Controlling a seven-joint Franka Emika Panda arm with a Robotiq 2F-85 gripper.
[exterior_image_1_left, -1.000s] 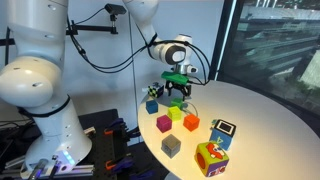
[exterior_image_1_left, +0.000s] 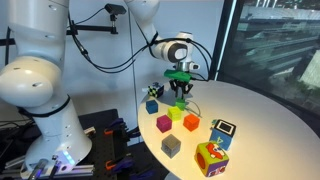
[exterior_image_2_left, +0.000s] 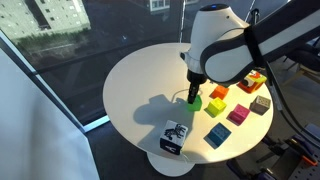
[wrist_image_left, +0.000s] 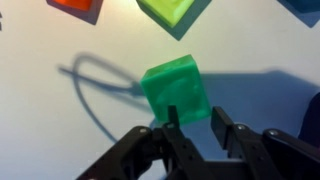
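A green cube (exterior_image_2_left: 195, 103) rests on the round white table, at the far end of the cube group in exterior view 1 (exterior_image_1_left: 181, 103). Right over it hangs my gripper (exterior_image_2_left: 193, 91), pointing down. In the wrist view the cube (wrist_image_left: 176, 88) lies just ahead of the gripper, whose black fingers (wrist_image_left: 171, 128) overlap its near edge. A gap shows between the fingertips, so the fingers stand partly open. Whether either finger touches the cube is hidden.
Nearby lie a yellow-green cube (exterior_image_2_left: 216, 105), an orange-red cube (exterior_image_2_left: 219, 92), a magenta cube (exterior_image_2_left: 238, 114) and a blue cube (exterior_image_2_left: 217, 135). A black-and-white box (exterior_image_2_left: 173, 137) sits near the table edge. The left of the table in exterior view 2 is bare.
The gripper and the green cube appear slightly further right than before in exterior view 1. The other cubes stay in place.
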